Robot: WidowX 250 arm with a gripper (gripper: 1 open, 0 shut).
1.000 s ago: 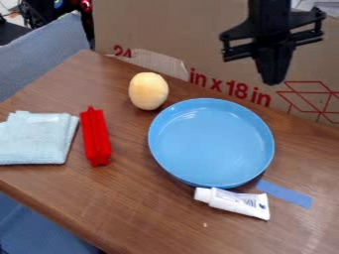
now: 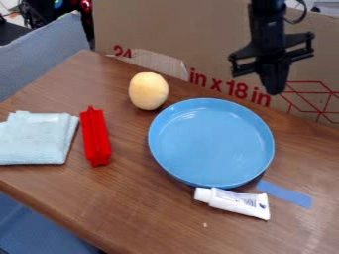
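Observation:
My black gripper [image 2: 276, 84] hangs in the air at the upper right, above and behind the blue plate [image 2: 212, 139], in front of the cardboard. It is shut, with nothing visible between its fingers. A yellow potato-like object [image 2: 149, 91] sits behind the plate on the left. A red elongated packet [image 2: 95, 136] lies left of the plate, beside a folded pale blue cloth [image 2: 36, 137]. A white tube [image 2: 232, 201] lies just in front of the plate, at the lower right.
The wooden table [image 2: 133, 208] has free room at the front left. A blue tape strip [image 2: 286, 195] is at the right. Cardboard [image 2: 172, 30] stands along the back, and a grey padded edge [image 2: 47, 60] runs along the upper left.
My gripper has moved slightly down over the last second. The objects on the table have not moved.

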